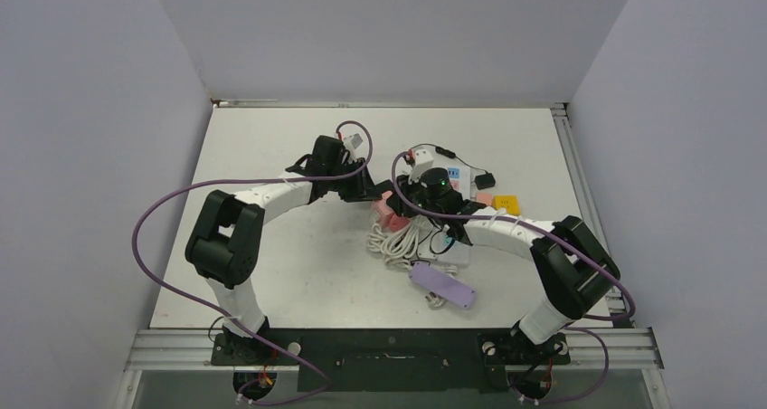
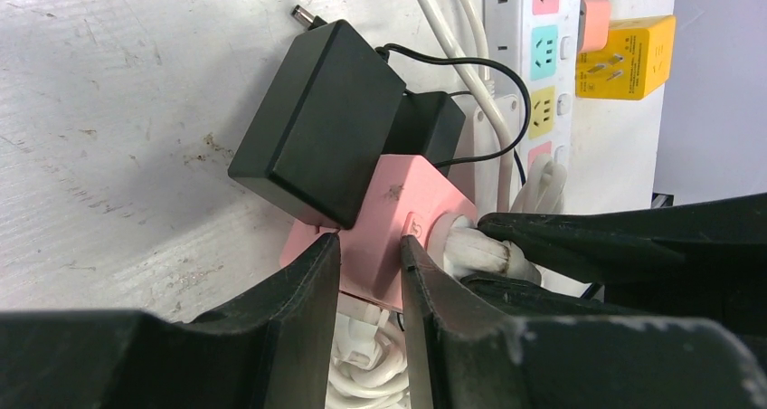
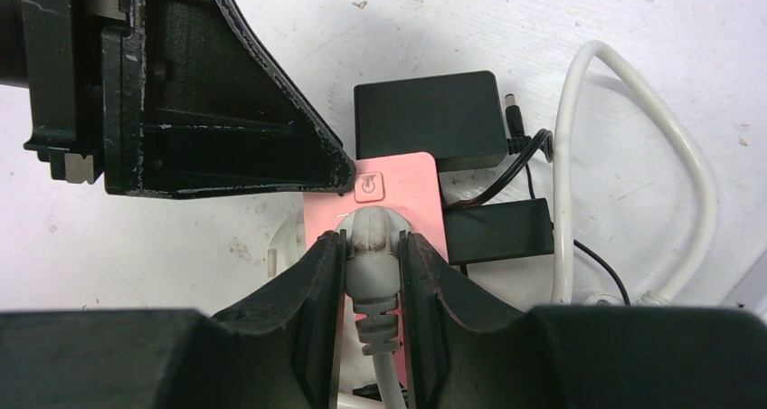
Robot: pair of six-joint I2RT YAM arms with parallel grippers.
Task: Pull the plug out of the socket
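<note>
A pink socket block (image 1: 384, 209) lies near the table's middle among white cables, with a white plug (image 3: 371, 269) seated on its face. My left gripper is shut on the pink block (image 2: 380, 233), its fingers against the block's side. My right gripper is shut on the white plug, whose cable runs down between the fingers. In the left wrist view, the right gripper's black fingers reach over the plug from the right.
Black adapters (image 2: 317, 119) lie against the block. A power strip (image 2: 543, 29), a yellow cube adapter (image 1: 506, 204) and a purple strip (image 1: 442, 284) lie around it. The table's left part (image 1: 253, 147) is clear.
</note>
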